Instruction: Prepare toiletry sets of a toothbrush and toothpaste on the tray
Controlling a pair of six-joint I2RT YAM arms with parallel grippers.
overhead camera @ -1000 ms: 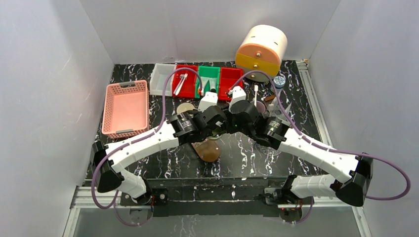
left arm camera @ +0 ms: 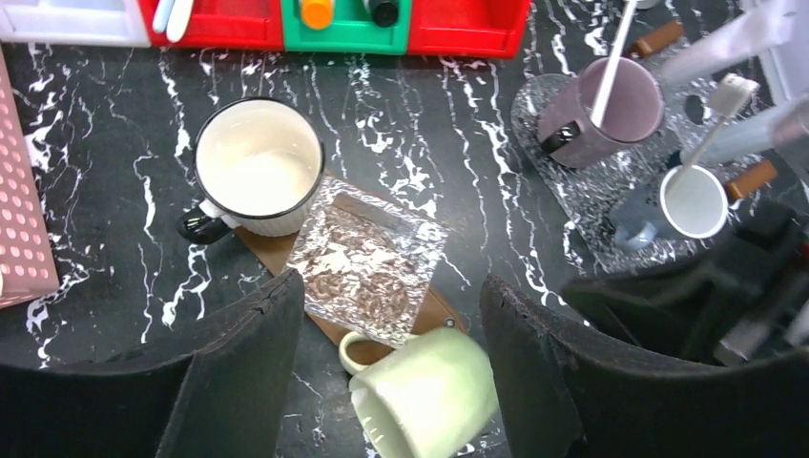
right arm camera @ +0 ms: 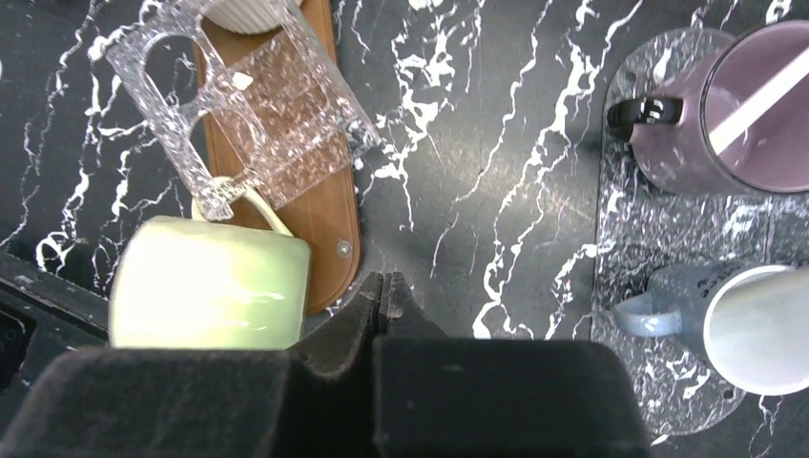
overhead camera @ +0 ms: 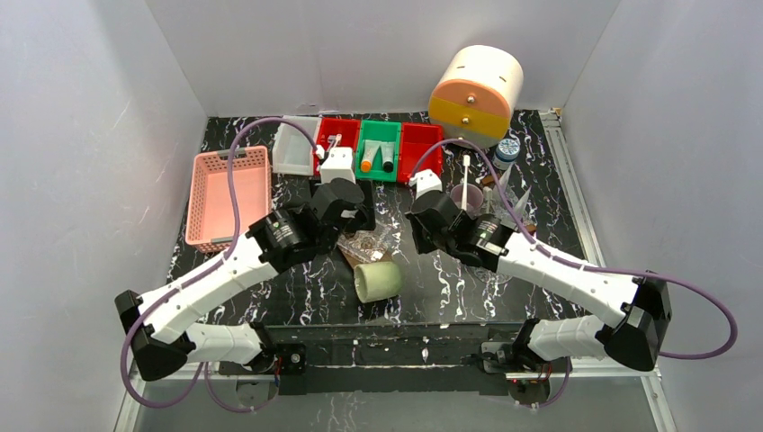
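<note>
A pale green cup point(right arm camera: 210, 281) lies on its side at the near end of the brown tray point(right arm camera: 329, 224), its mouth pointing away from the tray. My right gripper is shut and empty, with the cup outside its fingers, to their left. My left gripper is open above the tray, nothing between its fingers. A white cup point(left arm camera: 259, 157) with a black handle stands at the tray's far end. Between the two cups is a clear plastic holder point(left arm camera: 367, 258). Toothpaste tubes point(overhead camera: 369, 157) lie in the green bin; toothbrush handles point(left arm camera: 176, 17) show in a red bin.
At the right, a second tray point(right arm camera: 620, 224) bears a purple cup point(left arm camera: 611, 110) and a blue-grey cup point(left arm camera: 668, 205), a brush in each. A pink basket point(overhead camera: 225, 198) stands left, a drawer unit point(overhead camera: 477, 94) at the back. Table between the trays is clear.
The green cup, earlier upright-tilted and gripped at its rim by both grippers, now lies on its side. My right gripper missed the green cup: its fingers closed without catching hold of it. My left gripper has moved left.
</note>
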